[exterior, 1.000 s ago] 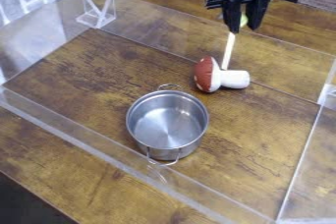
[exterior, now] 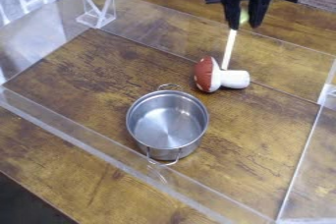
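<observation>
My gripper [exterior: 245, 14] is at the top centre-right, moving above the far side of the clear enclosure, with something yellow-green at its fingers; whether it grips it is unclear. A white stick-like piece runs down from there toward a red-and-white mushroom-like object [exterior: 207, 75] with a white stem lying on the wooden surface. A steel pot [exterior: 168, 124] with two wire handles stands in the middle, nearer the camera, apart from the mushroom-like object.
Clear acrylic walls border the wooden board [exterior: 79, 85] on several sides, with a separate clear panel at the right. A white railing is at the top left. The board left of the pot is free.
The gripper has shifted very slightly around the top of the view; the pot and the mushroom-like object are unmoved.
</observation>
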